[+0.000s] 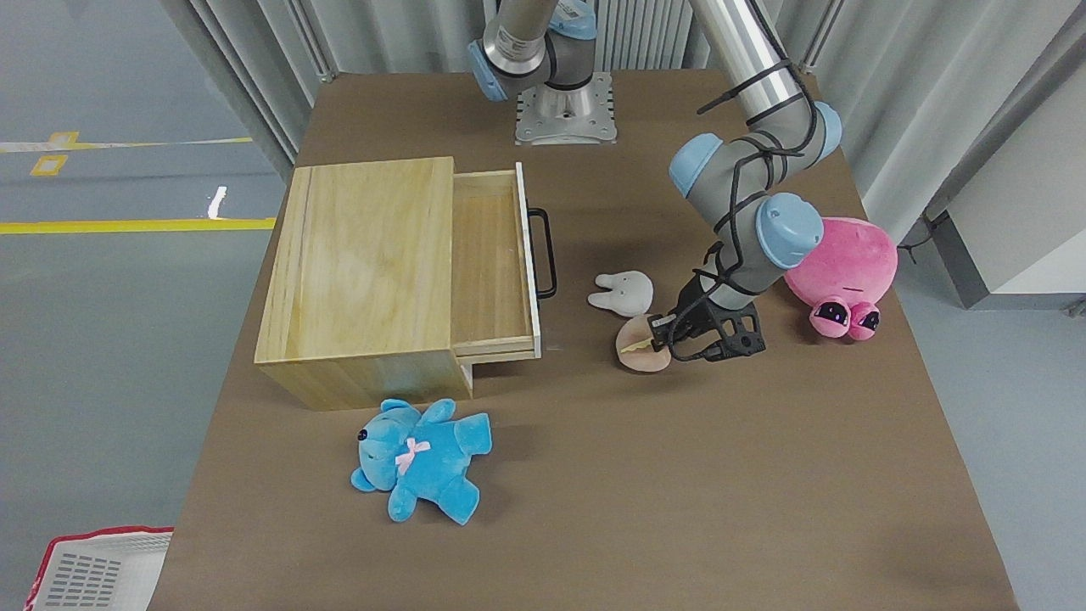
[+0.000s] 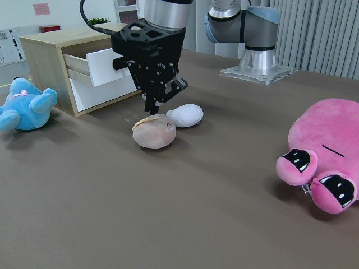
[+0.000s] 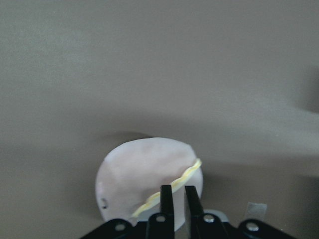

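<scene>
My gripper hangs just above a round pale pink plush with a yellow cord, right of the wooden drawer unit. In the wrist view its black fingers sit close together with a narrow gap over the plush's lower part; whether anything is between them is unclear. A white rabbit-shaped plush lies directly behind the pale plush. The drawer of the wooden unit stands pulled out, and its inside looks empty in the front view.
A blue teddy bear lies in front of the unit. A large pink plush sits at the right edge. My own arm stands at the back. The front right of the table is clear.
</scene>
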